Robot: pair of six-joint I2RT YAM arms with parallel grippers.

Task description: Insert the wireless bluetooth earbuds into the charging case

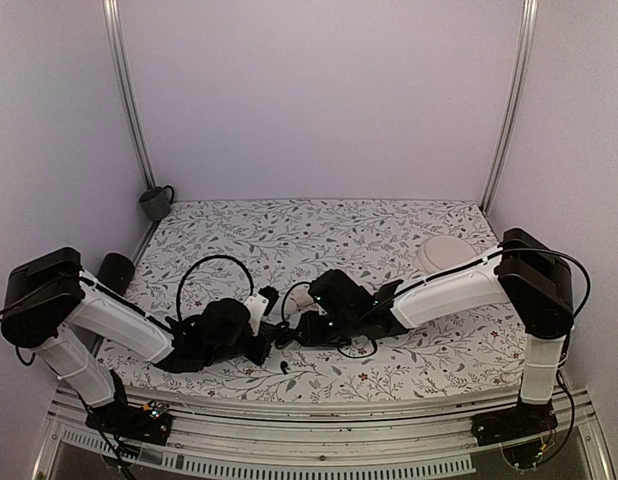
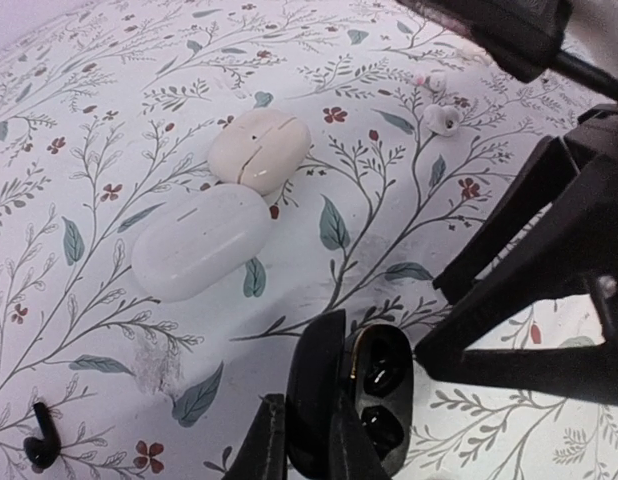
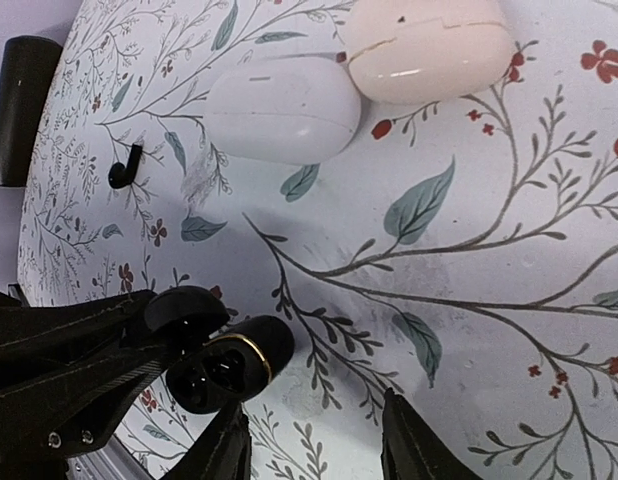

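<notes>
My left gripper is shut on the open black charging case [image 2: 381,385], whose lid and two dark wells face up in the left wrist view; whether the wells hold earbuds is hard to tell. My right gripper is part open just beside the case, with nothing visible between its fingers. A single black earbud [image 2: 43,440] lies on the table, left of the case in the left wrist view.
A white oval case [image 2: 199,240] and a cream case [image 2: 259,150] lie behind. A pale round object [image 1: 447,255] is at back right, a mug [image 1: 156,205] and dark cylinder [image 1: 117,271] at left.
</notes>
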